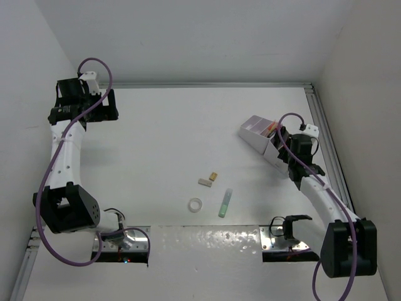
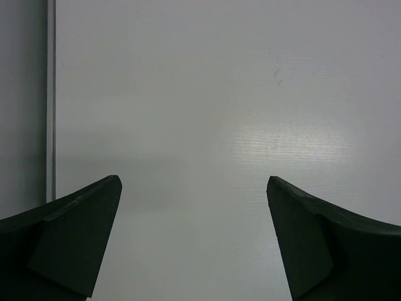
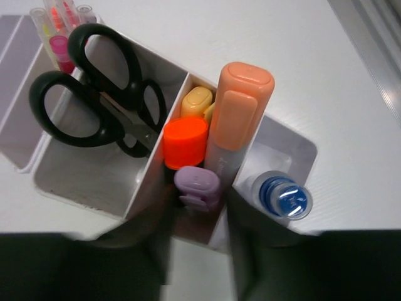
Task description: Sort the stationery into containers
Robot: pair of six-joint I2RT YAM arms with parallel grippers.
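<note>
In the right wrist view a divided container (image 3: pixel 88 188) holds green-handled scissors (image 3: pixel 106 125), an orange marker (image 3: pixel 235 110), a red-capped item (image 3: pixel 185 141), a purple item (image 3: pixel 197 188), a yellow item and several tubes; a blue-capped item (image 3: pixel 285 199) sits in its end section. My right gripper is low over that container's edge, its fingers blurred; whether it holds anything is unclear. On the table lie a yellow block (image 1: pixel 213 176), a pale block (image 1: pixel 205 182), a tape ring (image 1: pixel 195 199) and a green-white stick (image 1: pixel 225 202). My left gripper stands open and empty at the upper left.
The white table (image 1: pixel 156 150) is clear across its back and left. Metal rails (image 1: pixel 207 84) border the back and sides. The container group (image 1: pixel 254 132) occupies the right side.
</note>
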